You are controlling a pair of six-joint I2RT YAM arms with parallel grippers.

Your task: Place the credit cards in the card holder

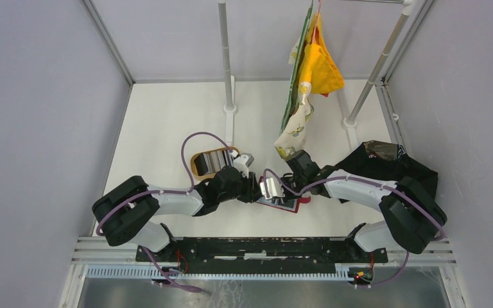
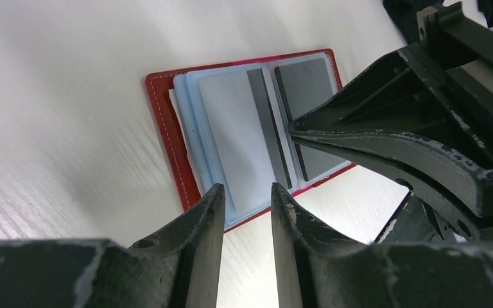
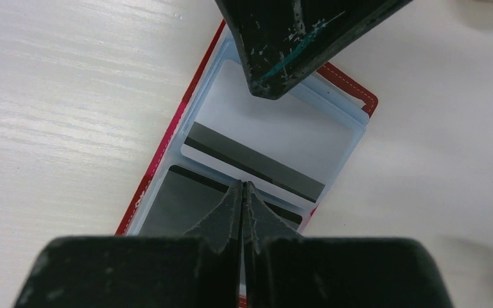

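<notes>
The open red card holder (image 2: 165, 139) lies on the table with pale blue sleeves. A white card with a dark stripe (image 2: 236, 131) sits in one sleeve, a dark grey card (image 3: 176, 202) in the other. My left gripper is part open over the holder's near edge, nothing visible between its fingertips. My right gripper is shut, its tips at the divide between the two sleeves, nothing showing between them.
A tan tray of stacked cards (image 1: 208, 162) sits left behind my left arm. A black bag (image 1: 398, 173) lies at right; cloths (image 1: 314, 64) hang from the rack at the back. The far left table is clear.
</notes>
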